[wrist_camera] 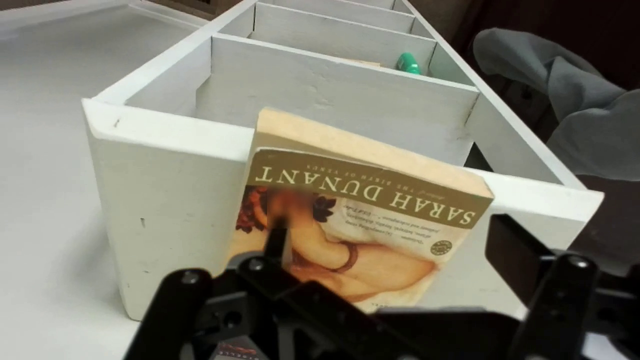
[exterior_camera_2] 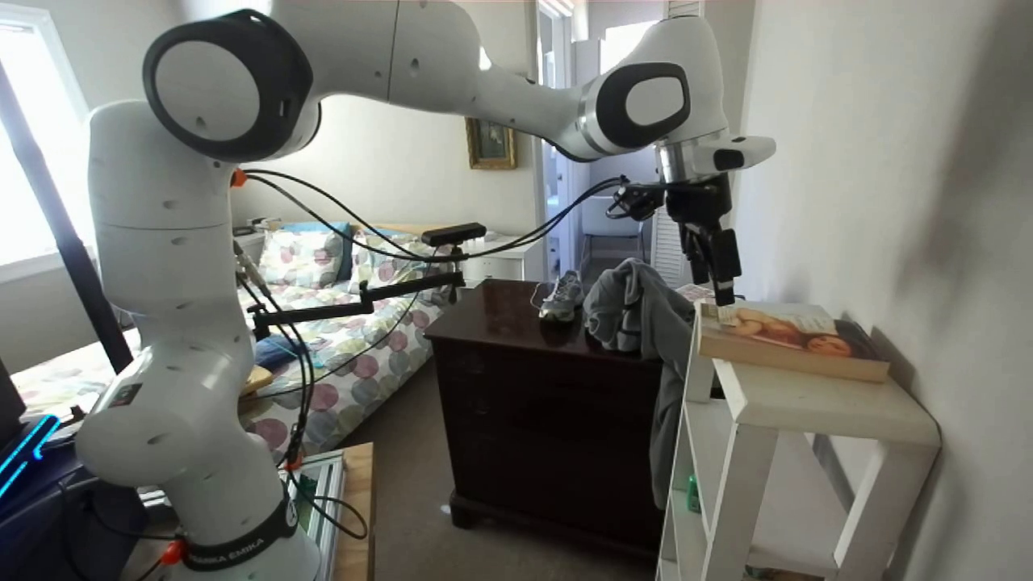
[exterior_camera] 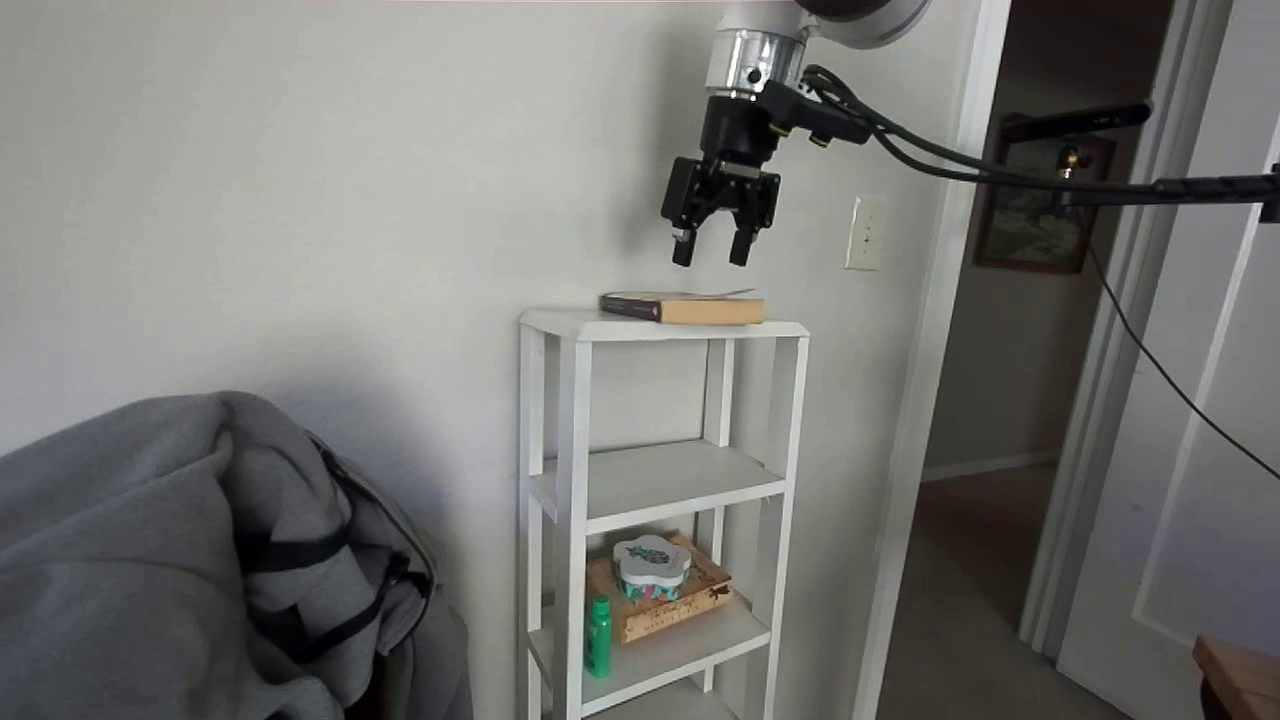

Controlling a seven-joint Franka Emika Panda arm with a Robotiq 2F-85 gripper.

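A paperback book (exterior_camera: 710, 312) lies flat on the top board of the white shelf (exterior_camera: 786, 329). Its front cover faces up in the second exterior view, where the book (exterior_camera_2: 789, 336) reaches close to the board's edge. My gripper (exterior_camera: 710, 254) hangs above it, fingers pointing down, open and empty, with clear air between fingertips and cover. From the wrist, the book (wrist_camera: 360, 240) shows partly between and beyond the dark fingers, its lower part hidden by the gripper body.
Lower on the shelf stand a green bottle (exterior_camera: 599, 636) and a flower-shaped tin (exterior_camera: 651, 564) on a wooden box (exterior_camera: 672, 610). The wall is close behind the shelf. Grey clothing (exterior_camera_2: 644, 319) drapes over a dark dresser (exterior_camera_2: 542, 416) beside it. The middle board is bare.
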